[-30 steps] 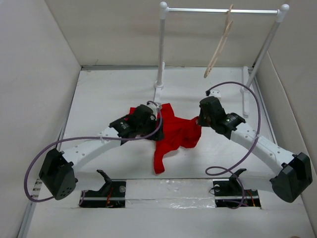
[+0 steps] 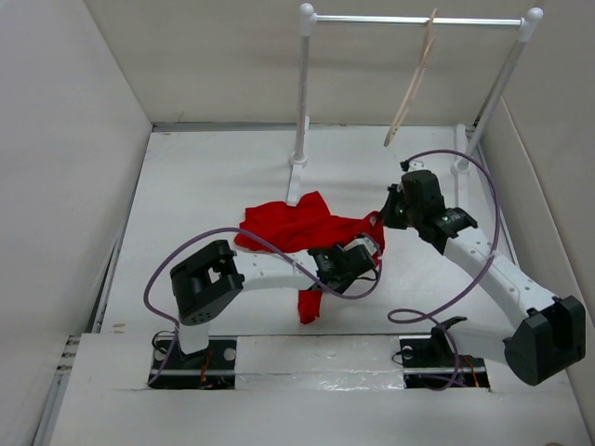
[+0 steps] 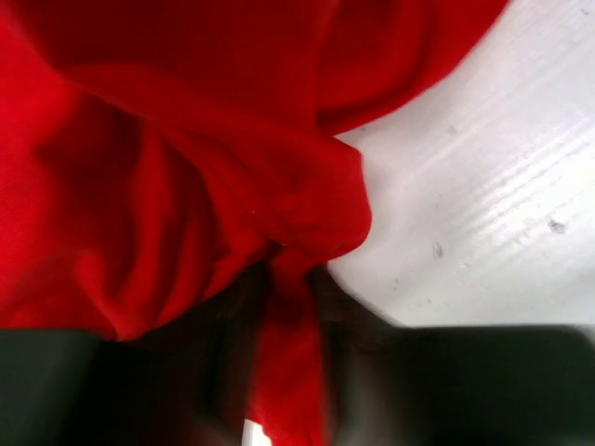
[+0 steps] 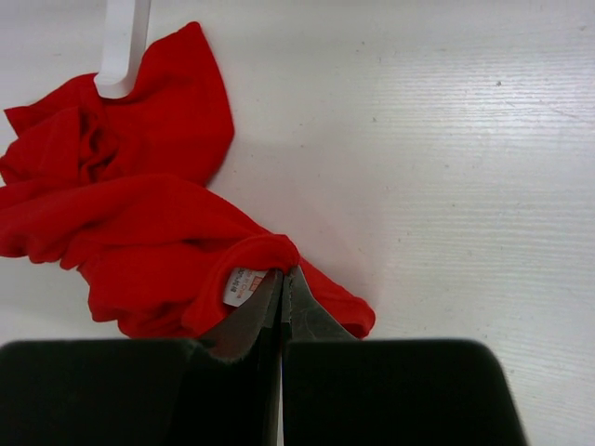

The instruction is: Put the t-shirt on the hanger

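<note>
The red T-shirt [image 2: 288, 223] lies crumpled on the white floor, with a strip hanging toward the front. My left gripper [image 2: 353, 265] is low over its middle-front; in the left wrist view its blurred fingers sit around red cloth, part open as far as visible. My right gripper is shut on an edge of the shirt near a white label [image 4: 242, 286]. A wooden hanger [image 2: 410, 84] hangs from the rack's rail [image 2: 363, 19] at the back, above and apart from the shirt.
The rack's feet [image 2: 296, 181] rest on the floor behind the shirt, one touching near its back edge. Walls enclose both sides and the back. The floor left of the shirt is clear.
My left arm has swung rightward and toward the front, down onto the shirt. My right gripper has shifted slightly right, with the shirt's edge along with it.
</note>
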